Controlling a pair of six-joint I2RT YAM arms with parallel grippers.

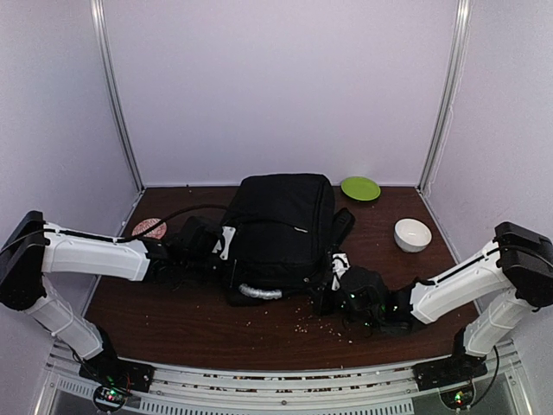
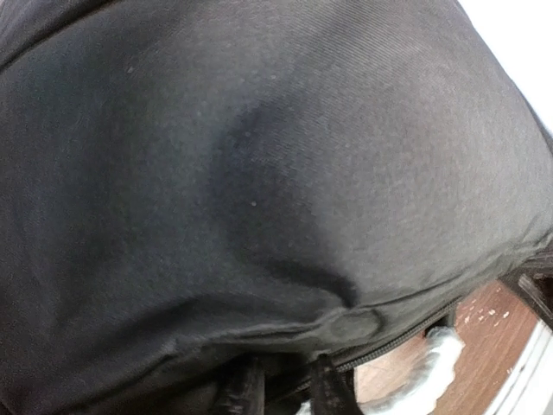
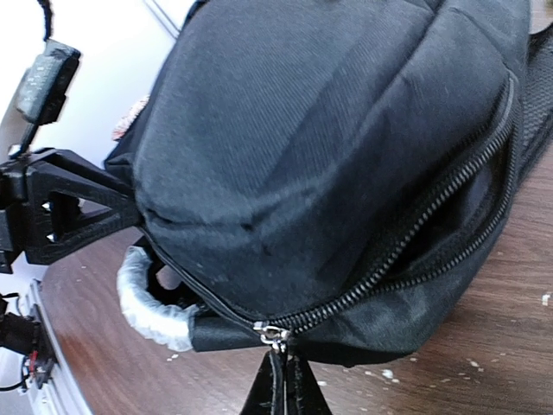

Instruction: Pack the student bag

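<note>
The black backpack (image 1: 281,225) lies on the table between my arms. In the right wrist view its zipper (image 3: 415,233) stands parted along the right side, and the metal zipper pull (image 3: 273,334) sits at the lower end of that gap. My right gripper is shut, with the pull's tab running in between its fingertips. At the bag's left front edge is my left gripper; its fingers (image 2: 333,389) stand apart, with dark fabric and the zipper edge behind them. Whether they touch the cloth is hard to tell.
A plastic-wrapped handle (image 3: 151,303) sticks out at the bag's front. Farther off are a green plate (image 1: 360,188), a white bowl (image 1: 412,235) and a patterned reddish item (image 1: 149,228) at left. Small crumbs lie on the table (image 1: 259,341) in front.
</note>
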